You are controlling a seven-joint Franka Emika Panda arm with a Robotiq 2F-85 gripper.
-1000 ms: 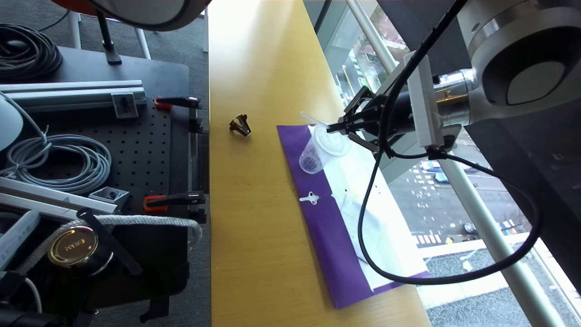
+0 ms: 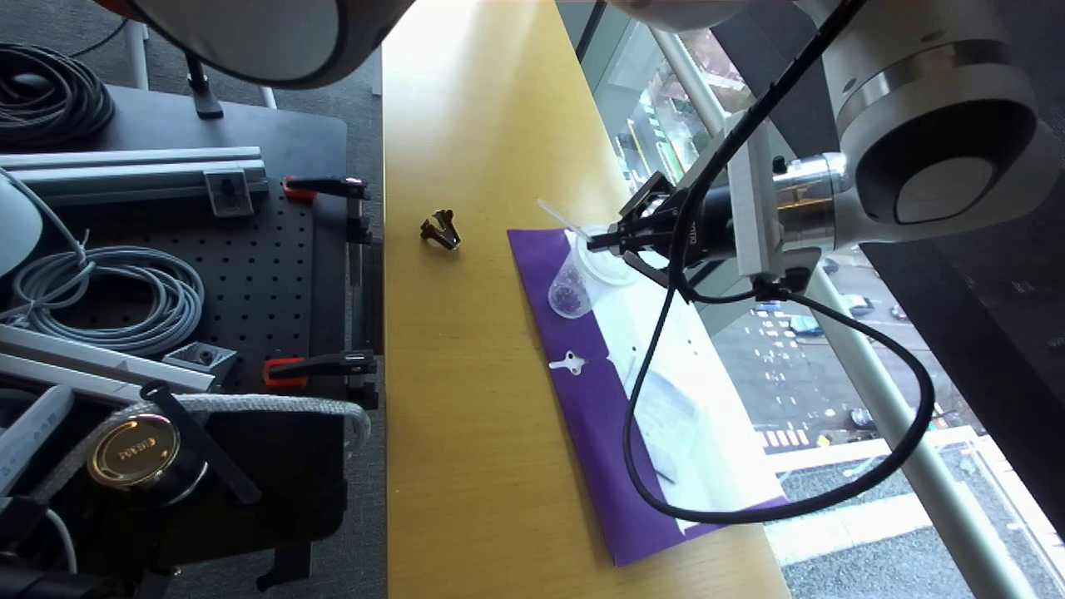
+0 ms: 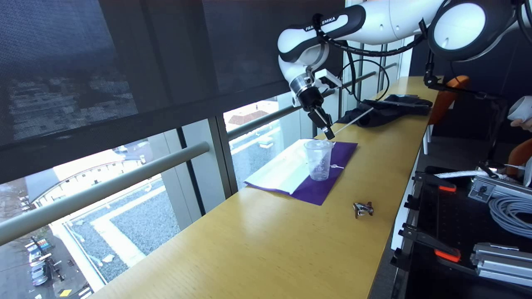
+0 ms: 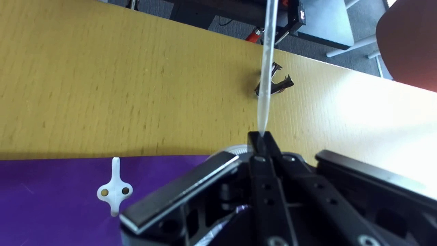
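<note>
A thin translucent straw sticks out from the tips of my gripper, which is shut on one end of it. In exterior view 2 the straw slants up and away from the gripper. Below the fingertips stands a clear plastic cup, upright. Seen in exterior view 1, the gripper is over the mouth of the cup, with the straw reaching past the rim. My fingers hide most of the cup in the wrist view.
Under the cup lies a purple folder with white paper and a small white clasp. A staple remover sits apart on the wooden table. The window rail runs behind; much of the table is clear.
In exterior view 1, my gripper and the straw have moved a little left and slightly down, further across the cup's mouth. The cup has stayed in place.
</note>
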